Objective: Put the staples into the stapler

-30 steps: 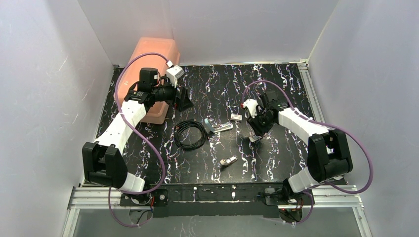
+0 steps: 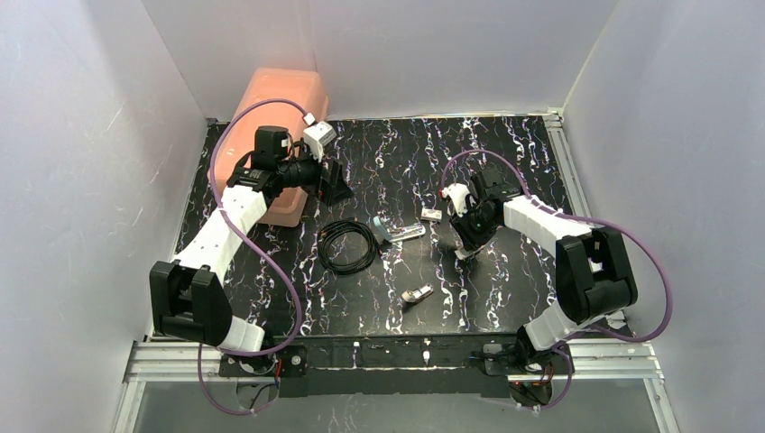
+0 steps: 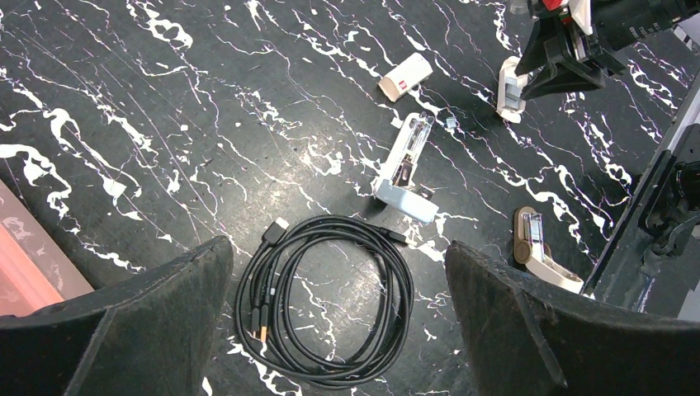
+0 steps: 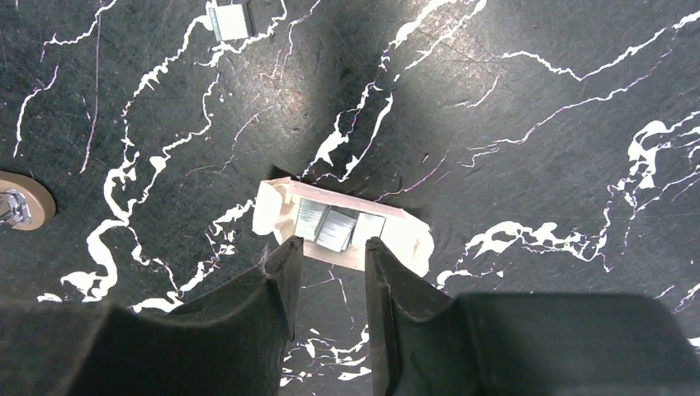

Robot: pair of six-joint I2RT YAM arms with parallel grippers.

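An opened paper staple box (image 4: 279,210) lies on the dark marbled table with three short blocks of staples (image 4: 336,230) in it, one of them skewed. My right gripper is directly over the box, its fingers parted. The middle staples show beyond the gap; no staples are visibly gripped. A loose strip of staples (image 4: 229,22) lies on the table by the stapler (image 3: 404,161), which is spread open with its pale blue-grey top at one end. Well away on the left, my left gripper stands wide open and empty above the table.
A coiled black cable (image 3: 404,313) lies left of the stapler. A small white box (image 3: 406,76) is behind it, and a brown-and-white device (image 3: 541,247) sits near the front edge. The orange bin (image 2: 289,86) stands at the back left.
The right arm's elbow has shifted slightly left, while its gripper stays over the staple box with only a slight shift. The left arm has hardly moved.
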